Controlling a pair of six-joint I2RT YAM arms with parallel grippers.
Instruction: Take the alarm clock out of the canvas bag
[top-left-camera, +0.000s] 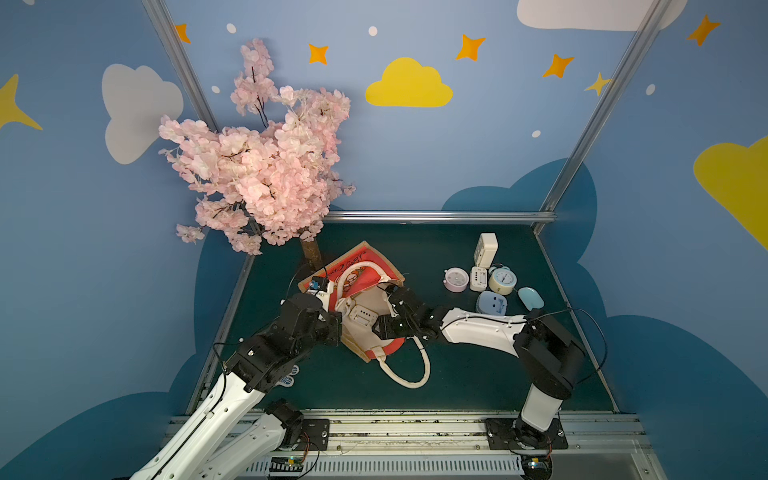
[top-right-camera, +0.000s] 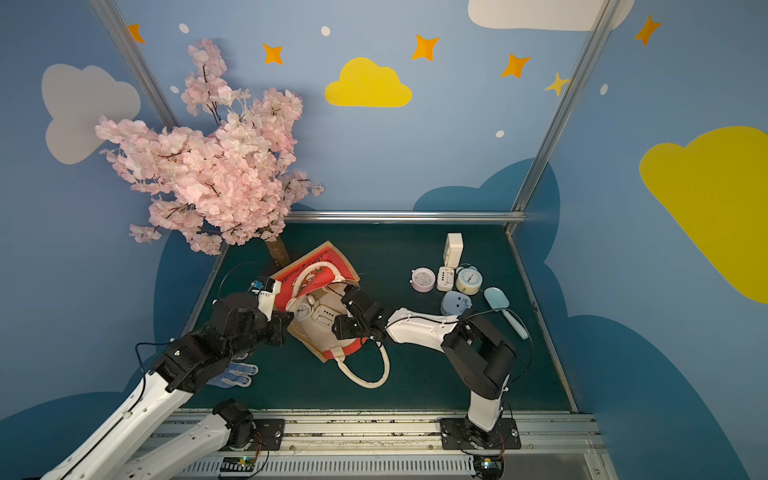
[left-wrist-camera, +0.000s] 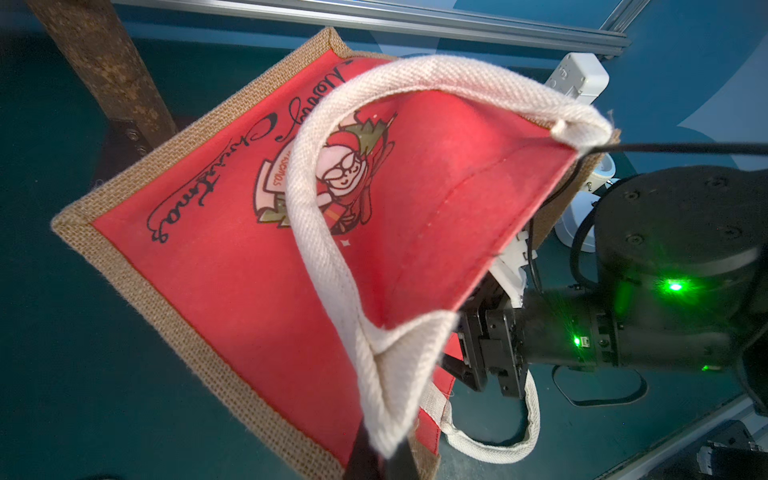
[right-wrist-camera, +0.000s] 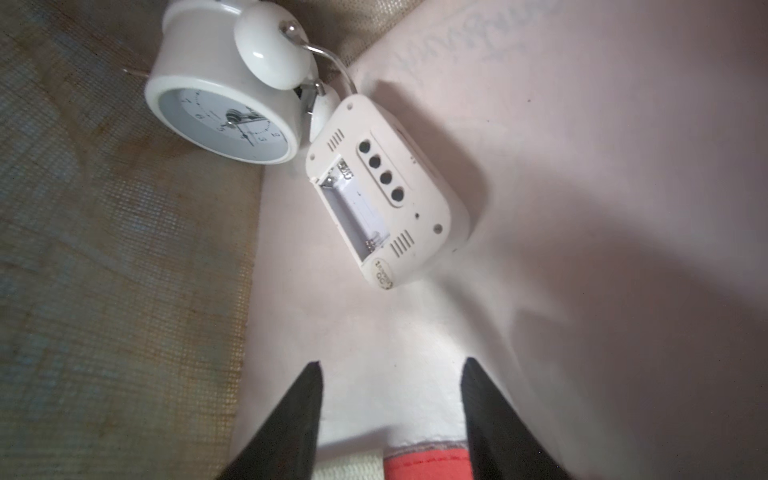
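The canvas bag (left-wrist-camera: 200, 304) lies on its side, red and burlap, mouth toward my right gripper. Inside, the right wrist view shows a white twin-bell alarm clock (right-wrist-camera: 220, 116) beside a white rectangular device (right-wrist-camera: 408, 216), its battery compartment uncovered. My right gripper is at the bag's mouth, fingers apart, nothing between them, short of both objects. My left gripper is shut at the bag's white handle (left-wrist-camera: 320, 256); its tips are mostly hidden by the strap's end.
Several clocks and devices, including a pink clock (top-left-camera: 455, 279) and a tall white box (top-left-camera: 485, 249), stand at the back right. A blossom tree (top-left-camera: 264, 176) rises behind the bag. A white strap loop lies on the green table (top-left-camera: 480, 368) in front.
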